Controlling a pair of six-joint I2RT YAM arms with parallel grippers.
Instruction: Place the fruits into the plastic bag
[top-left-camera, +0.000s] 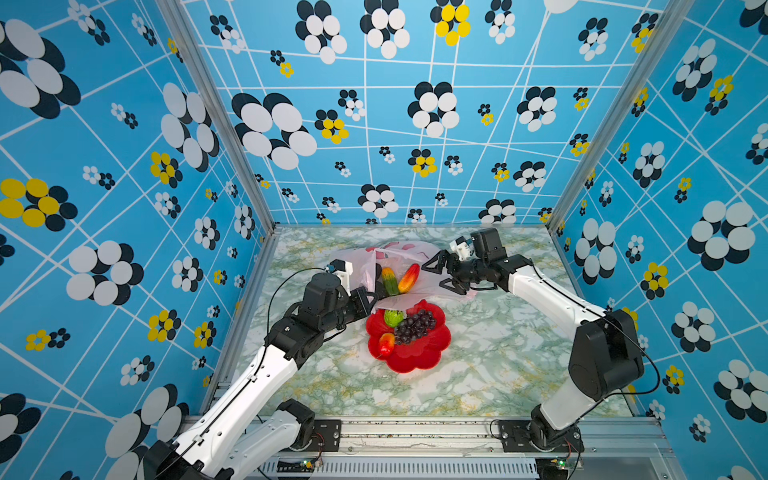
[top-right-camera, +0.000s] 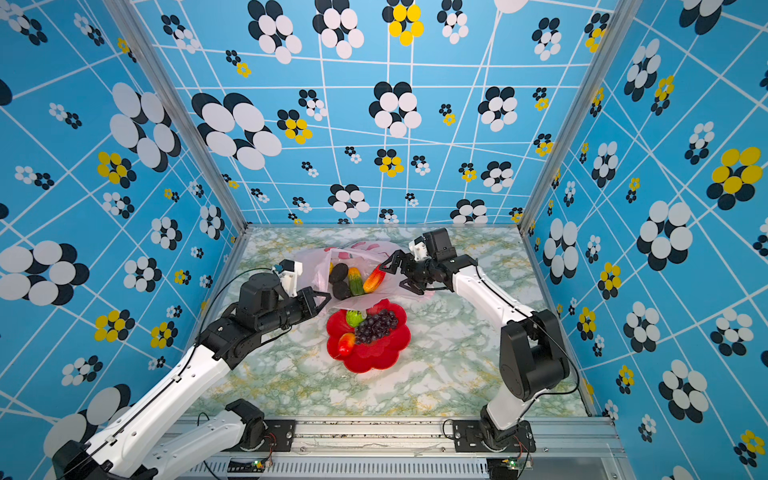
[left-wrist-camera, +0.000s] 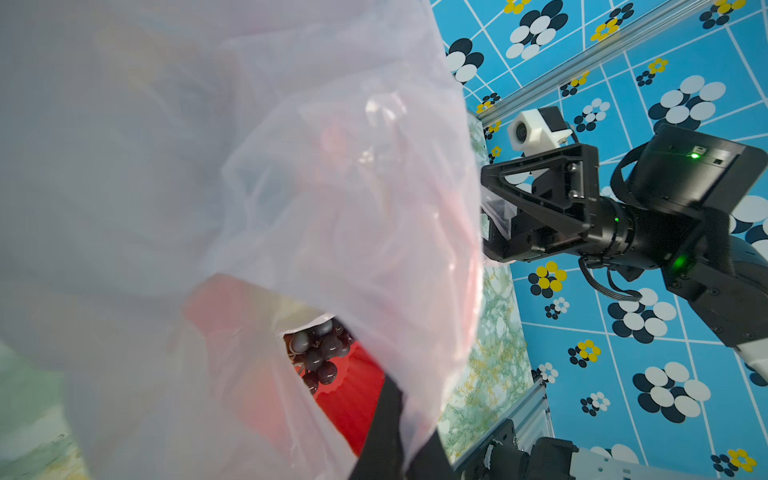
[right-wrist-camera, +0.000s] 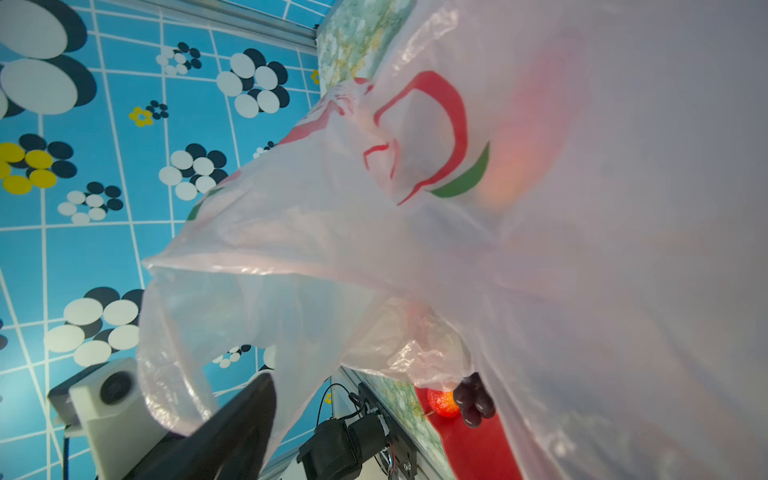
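The pale, see-through plastic bag (top-left-camera: 364, 268) lies mouth toward me behind the red flower-shaped plate (top-left-camera: 432, 356). Inside it show a red-yellow fruit (top-left-camera: 409, 278), a green-yellow fruit (top-left-camera: 389, 280) and dark fruits (top-right-camera: 339, 280). On the plate sit dark grapes (top-left-camera: 414, 326), a green fruit (top-left-camera: 393, 317) and a red-orange fruit (top-left-camera: 386, 344). My left gripper (top-left-camera: 370, 301) is shut at the bag's left edge; thin film runs between its fingers in the left wrist view. At the bag's right side my right gripper (top-left-camera: 442, 273) is open, with film close by its finger (right-wrist-camera: 240, 424).
The marble-patterned table (top-left-camera: 512, 352) is clear to the right of the plate and in front of it. Blue patterned walls (top-left-camera: 432, 160) enclose the back and both sides. Bag film covers much of both wrist views.
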